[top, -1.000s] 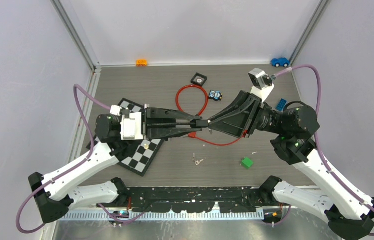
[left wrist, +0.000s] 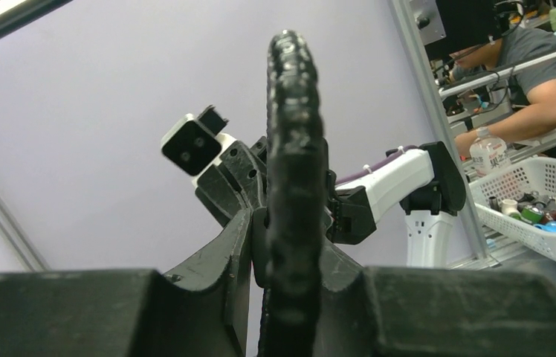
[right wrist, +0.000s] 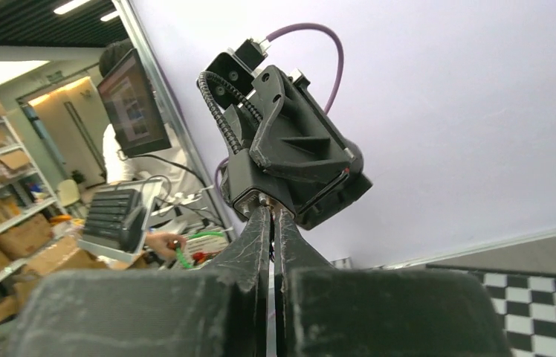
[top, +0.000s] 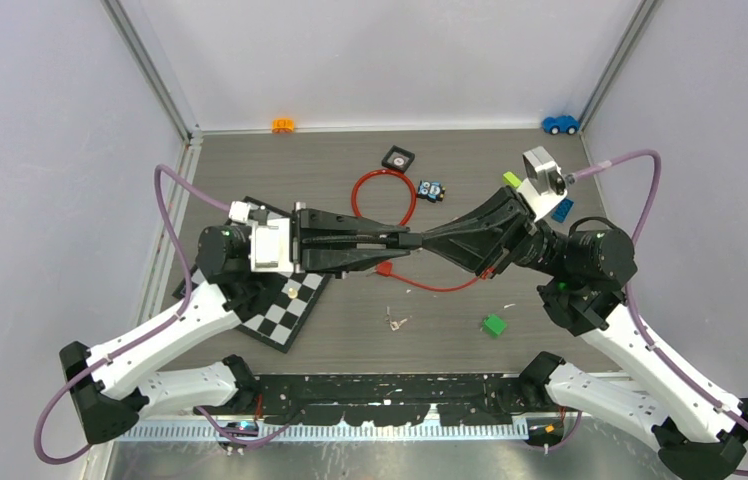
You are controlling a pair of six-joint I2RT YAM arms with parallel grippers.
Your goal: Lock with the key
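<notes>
A black lock body (top: 410, 241) hangs in the air between the two grippers. Its braided black cable arches above the body, and the same cable (left wrist: 293, 149) fills the middle of the left wrist view. My right gripper is shut on what looks like a key at the lock's near face; the fingers hide most of it. From the left, my left gripper (top: 390, 246) reaches around the lock with its fingers parted; in the top view a gap shows between them. Whether they still touch the lock cannot be made out.
Below lie a red cable lock (top: 414, 205), small loose keys (top: 396, 321), a green block (top: 494, 325) and a checkered board (top: 280, 322). Toy vehicles, such as the blue car (top: 561, 125), stand farther back. Bare table surrounds the keys.
The left arm has shifted slightly right. The lock remains between them.
</notes>
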